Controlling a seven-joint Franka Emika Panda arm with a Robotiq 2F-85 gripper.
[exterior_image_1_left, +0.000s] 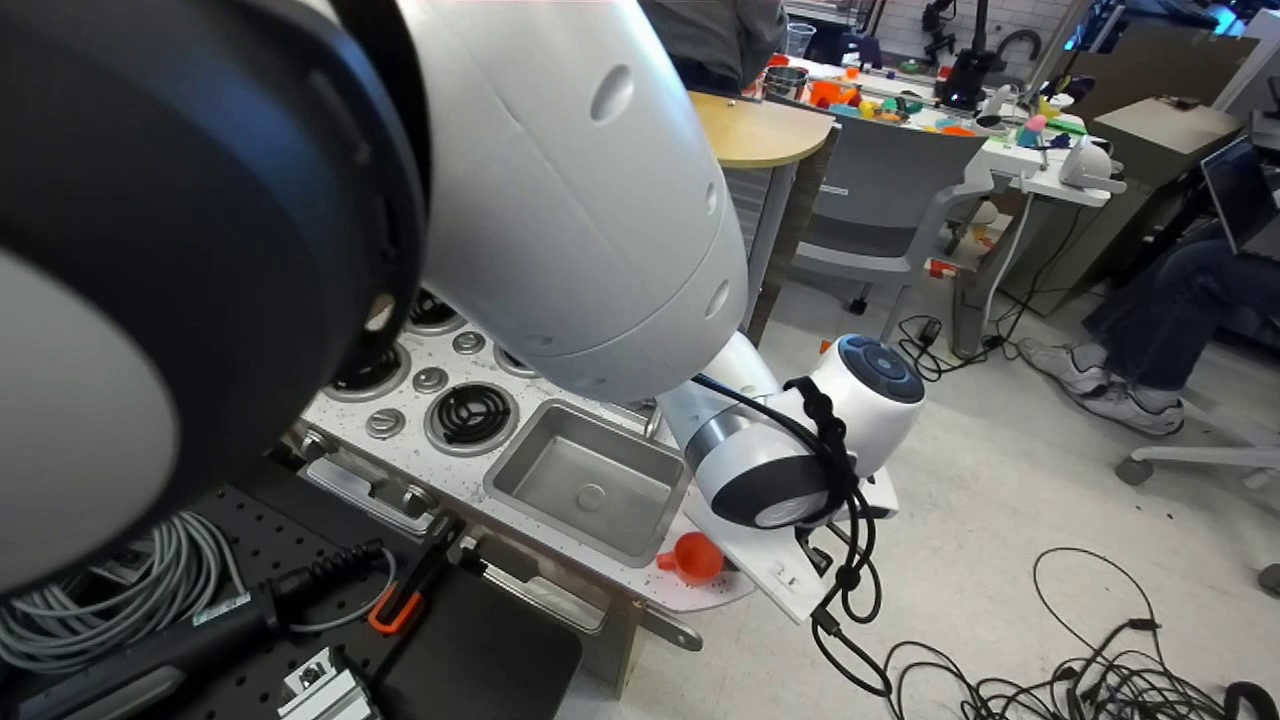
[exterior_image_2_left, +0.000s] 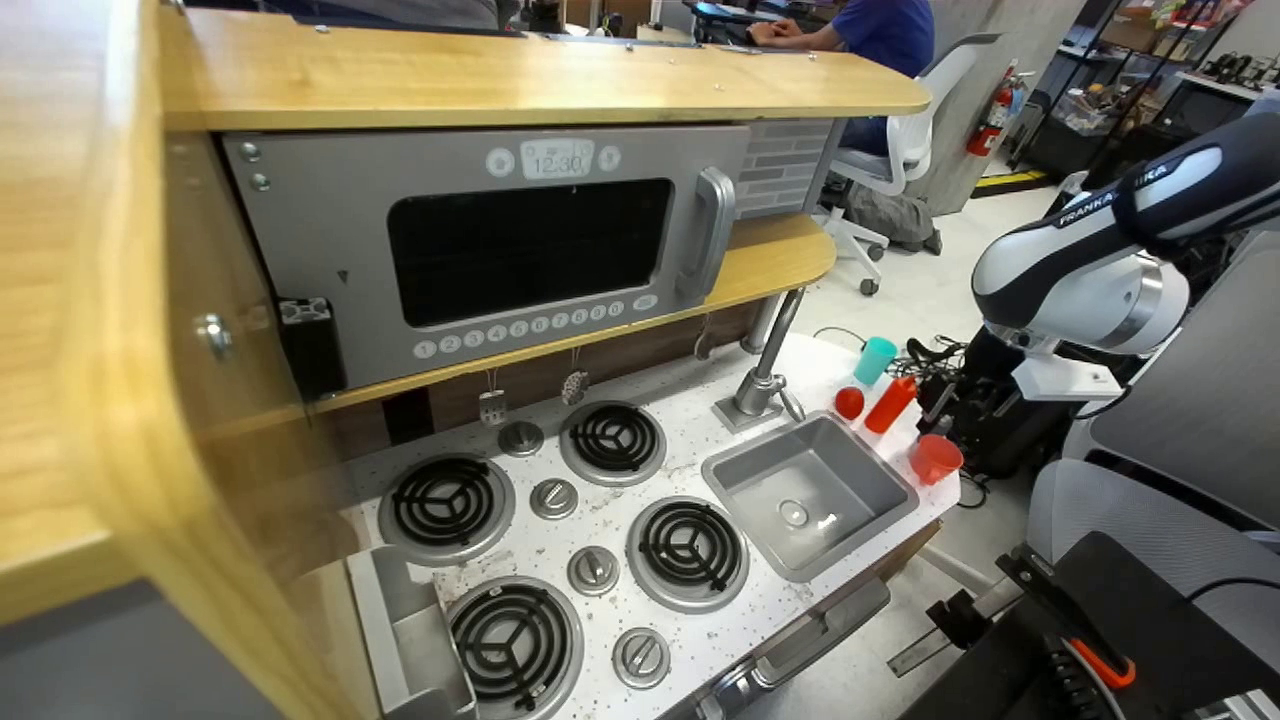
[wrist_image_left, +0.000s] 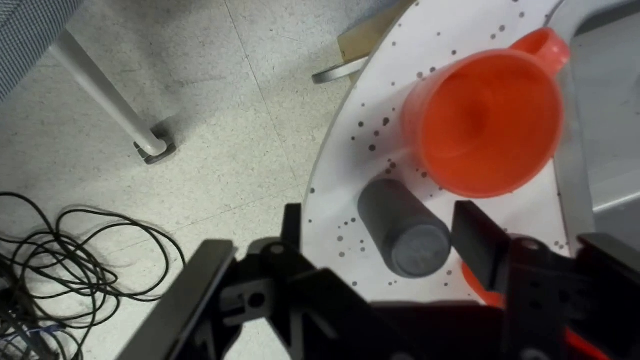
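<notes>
My gripper stands open over the counter's rounded end, its black fingers wide apart at either side of a dark grey cylinder (wrist_image_left: 399, 225). The cylinder appears between the fingers in the wrist view, nearer the right one; whether they touch it I cannot tell. Just beyond it is an orange cup (wrist_image_left: 489, 123) with its handle towards the sink. That cup (exterior_image_2_left: 936, 458) also shows by the sink's right side in the second exterior view. Part of a red object (wrist_image_left: 480, 285) shows under the right finger, mostly hidden.
A red bottle (exterior_image_2_left: 890, 406), a small red round object (exterior_image_2_left: 849, 402) and a teal cup (exterior_image_2_left: 876, 360) stand close together behind the orange cup. The metal sink (exterior_image_2_left: 806, 494) is empty. Floor (wrist_image_left: 240, 120) with a tangle of black cables on it lies past the counter's edge. The burners are clear.
</notes>
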